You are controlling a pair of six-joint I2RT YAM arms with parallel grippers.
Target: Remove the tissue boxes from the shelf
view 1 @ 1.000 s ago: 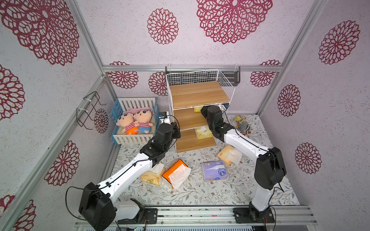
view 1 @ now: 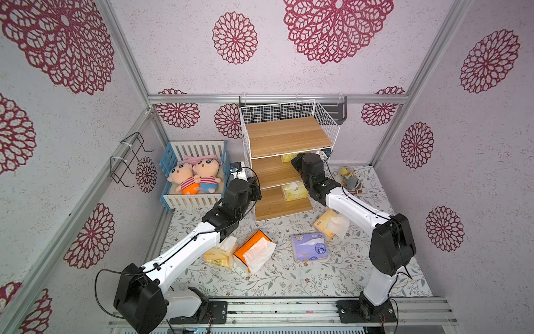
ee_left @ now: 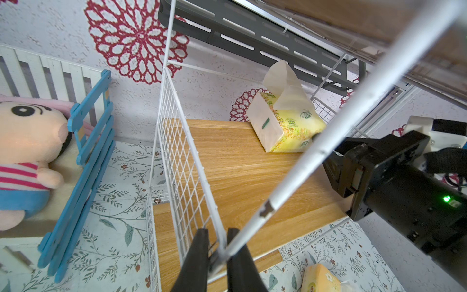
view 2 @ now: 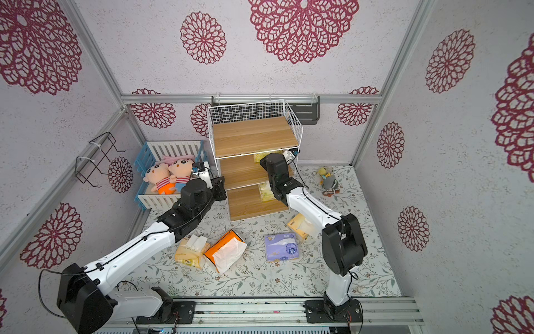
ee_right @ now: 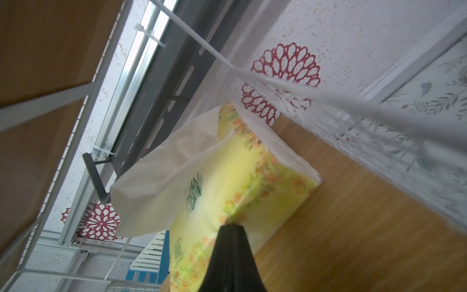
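A yellow tissue pack (ee_left: 291, 124) with a white tissue sticking up sits toward the back of the middle shelf board (ee_left: 243, 180). My right gripper reaches in over that board, shut, with nothing showing between its fingers. Its tips overlap the front of the yellow pack (ee_right: 214, 194) in the right wrist view; whether they touch it I cannot tell. At the shelf's front left corner, my left gripper is shut on the white wire frame (ee_left: 291, 175). Another yellow pack (view 1: 294, 191) lies on the bottom board, partly behind the right arm.
Loose on the table lie an orange pack (view 1: 255, 251), a purple pack (view 1: 310, 247), a yellow pack (view 1: 219, 256) and an orange-yellow pack (view 1: 324, 222). A crate (view 1: 194, 201) with two dolls stands left of the shelf. The top board (view 1: 286, 135) is bare.
My right gripper closed on the yellow pack on the middle board but didn't get hold of it. My right arm has shifted slightly to the right, and the shelf sits a touch further right too. The left arm and the packs on the table look unchanged.
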